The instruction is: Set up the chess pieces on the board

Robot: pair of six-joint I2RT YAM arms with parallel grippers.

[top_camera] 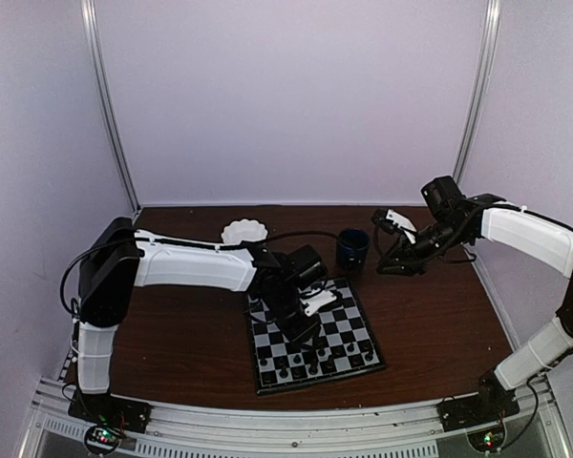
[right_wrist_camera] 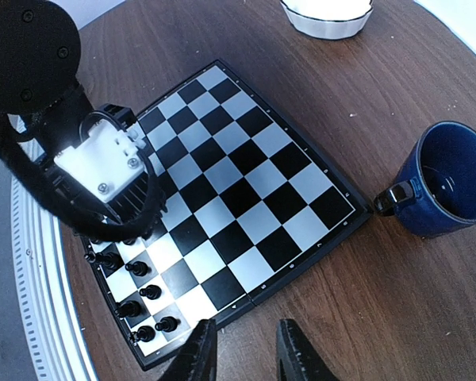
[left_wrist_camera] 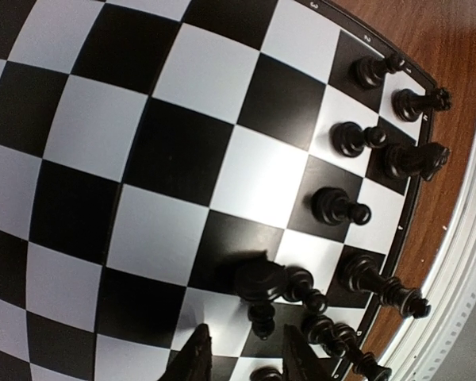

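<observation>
The chessboard (top_camera: 339, 329) lies on the table, mostly bare, with black pieces along its near side. In the left wrist view a rook (left_wrist_camera: 420, 103), a knight (left_wrist_camera: 415, 161), a tall piece (left_wrist_camera: 383, 286) and several pawns, one a pawn (left_wrist_camera: 341, 206), stand on the board. One dark piece (left_wrist_camera: 260, 282) among them seems to lean or lie; I cannot tell which. My left gripper is over this side of the board, its fingers parted, and a dark piece top (left_wrist_camera: 266, 374) shows between them. Right of the board, my right gripper hovers open and empty.
A blue mug (right_wrist_camera: 452, 182) stands close to the board's far right corner, handle toward the board. Behind the board is a white scalloped dish (top_camera: 244, 232). Bare wooden table (top_camera: 430, 334) lies to the board's right. The left arm reaches across the board.
</observation>
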